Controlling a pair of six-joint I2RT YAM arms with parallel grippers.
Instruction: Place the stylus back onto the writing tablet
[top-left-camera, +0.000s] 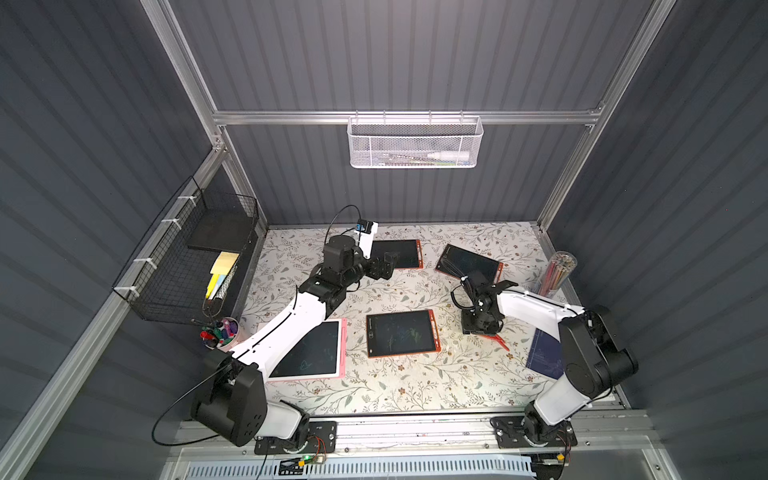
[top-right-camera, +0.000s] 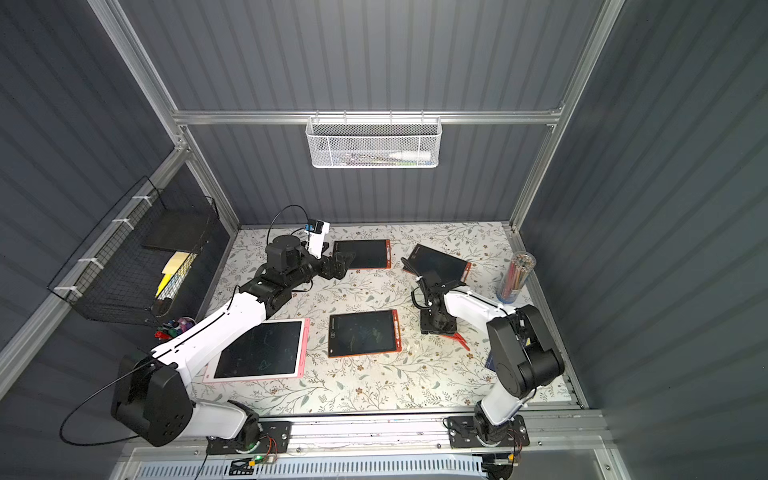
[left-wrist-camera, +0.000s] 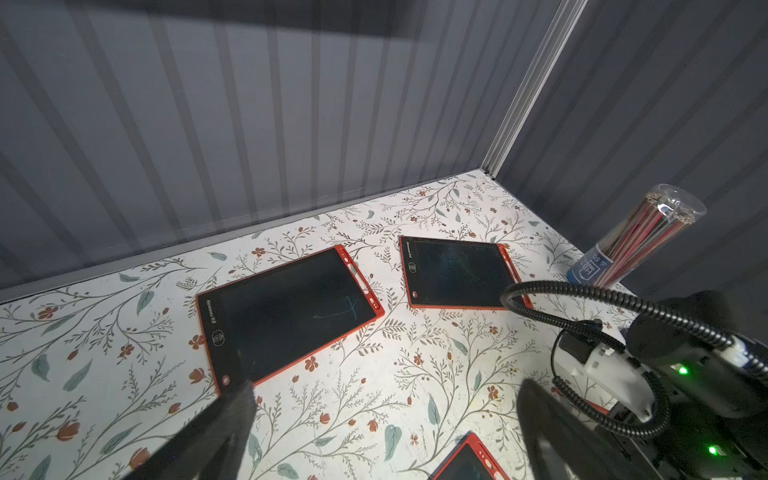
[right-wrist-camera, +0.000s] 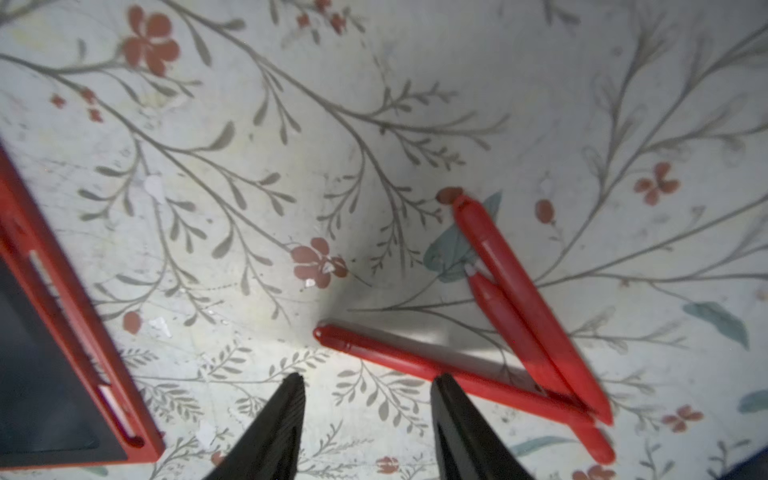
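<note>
Three red styluses lie in a loose cluster on the floral mat. In the right wrist view, one stylus (right-wrist-camera: 400, 361) lies crosswise just beyond the fingertips, and two more, a longer stylus (right-wrist-camera: 532, 308) and a shorter stylus (right-wrist-camera: 512, 332), rest side by side to its right. My right gripper is over the mat with its fingers apart and nothing between them. In the top left view the right gripper (top-left-camera: 481, 324) hides most of the cluster. A red-framed writing tablet (top-left-camera: 401, 333) lies to its left. My left gripper hangs open and empty near the back tablets.
Two more red-framed tablets lie at the back, one left (left-wrist-camera: 296, 312) and one right (left-wrist-camera: 460, 272). A pink-framed tablet (top-right-camera: 260, 349) lies front left, partly under the left arm. At right stand a clear pencil tube (top-left-camera: 557, 273) and a blue pad (top-left-camera: 545, 354).
</note>
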